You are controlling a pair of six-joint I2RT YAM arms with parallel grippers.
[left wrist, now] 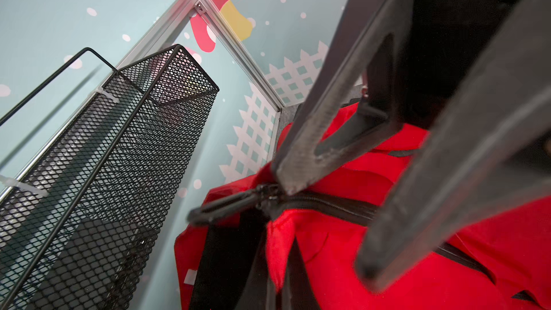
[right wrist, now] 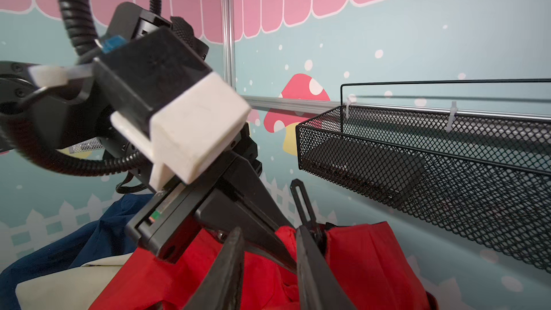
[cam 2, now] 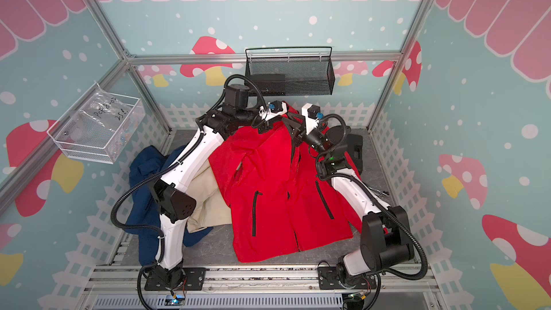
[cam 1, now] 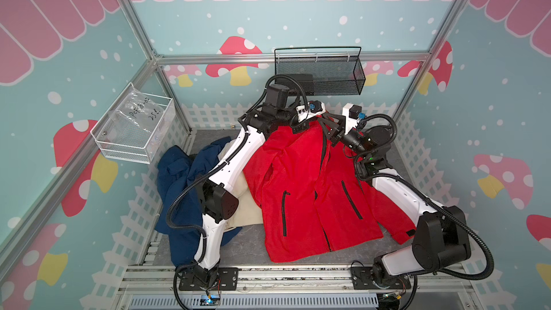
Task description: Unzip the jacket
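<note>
The red jacket (cam 1: 295,189) lies spread on the floor, its collar lifted towards the back wall. In the left wrist view, my left gripper is shut on a narrow fold of red cloth just below the zipper slider (left wrist: 268,198). The black zipper pull sticks out to the left of the slider; in the right wrist view the pull (right wrist: 302,202) points upward. My right gripper is part open at the collar, close to my left gripper. One right finger (left wrist: 304,175) appears right beside the slider; I cannot tell whether it touches.
A black mesh basket (cam 1: 327,74) hangs on the back wall close behind the grippers. A white wire basket (cam 1: 135,129) is on the left wall. Blue clothing (cam 1: 178,195) and cream clothing (cam 1: 249,209) lie left of the jacket. My two arms are close together at the collar.
</note>
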